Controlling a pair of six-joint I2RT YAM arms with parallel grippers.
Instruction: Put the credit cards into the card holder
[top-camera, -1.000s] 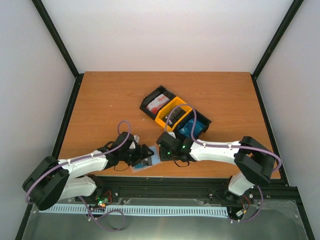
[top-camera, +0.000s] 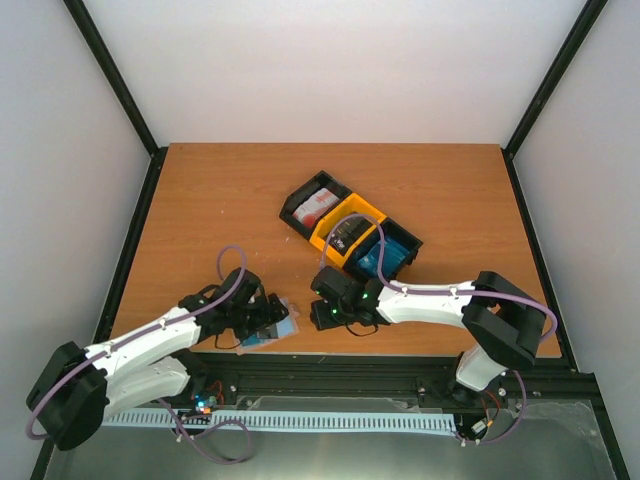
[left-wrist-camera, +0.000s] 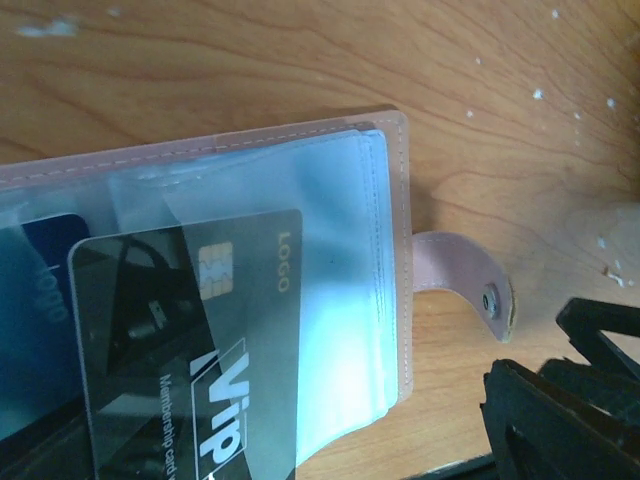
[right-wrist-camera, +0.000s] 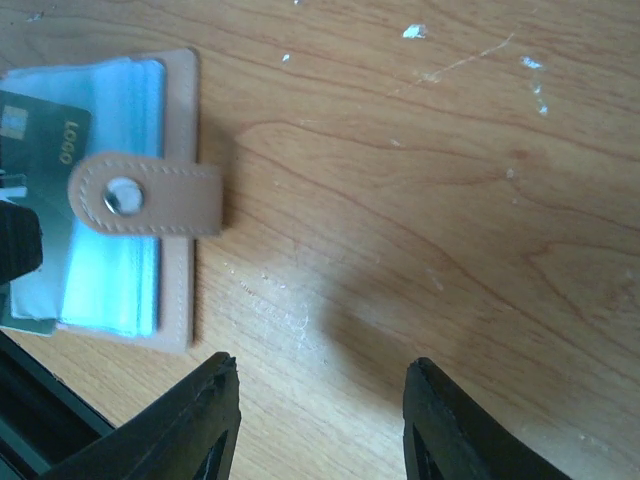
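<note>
The card holder lies open at the table's front, its pale sleeves and snap strap showing. A black VIP card lies on it in the left wrist view, with a blue card further left. My left gripper is over the holder, open; its black parts show at the lower right of its wrist view. My right gripper stands open over bare wood just right of the holder, with nothing between its fingers.
Behind the grippers stand three bins: black with red-white packs, yellow, and black with blue packs. The back left of the table is clear. The table's front edge runs close by the holder.
My left gripper and the card holder have shifted left, away from my right gripper. My right arm has moved slightly left.
</note>
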